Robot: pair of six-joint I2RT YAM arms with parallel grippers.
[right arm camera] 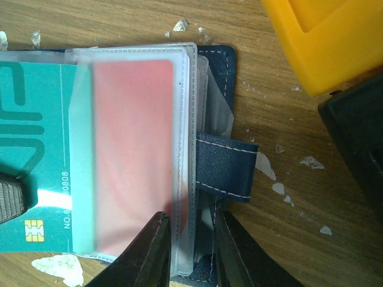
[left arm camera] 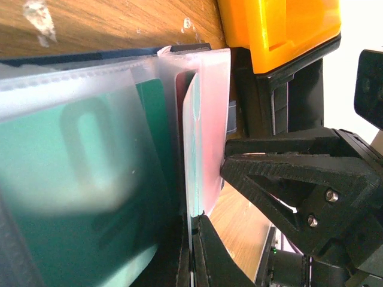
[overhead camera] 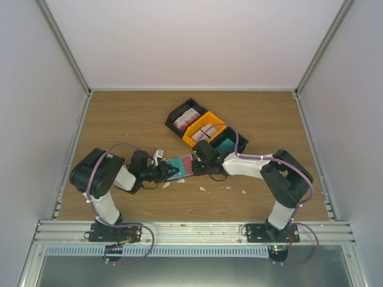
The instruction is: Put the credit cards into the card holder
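A teal card [right arm camera: 36, 137] lies over the left part of the card holder in the right wrist view, its right edge within the mouth of a clear sleeve. The holder [right arm camera: 224, 170] has a dark blue cover and clear sleeves; a pink card [right arm camera: 131, 143] shows through one. My left gripper is shut on the teal card, whose thin edge runs between the fingertips. Part open, my right gripper stands at the holder's right side, with the sleeve's edge between its fingers. From above, both grippers partly cover the holder [overhead camera: 188, 165].
Behind the holder stand a black box [overhead camera: 173, 113] with reddish cards, an orange box [overhead camera: 190, 131] with pale cards and a black box [overhead camera: 243, 143] with teal ones. White flakes dot the table [overhead camera: 149, 203]. The far left and far right are clear.
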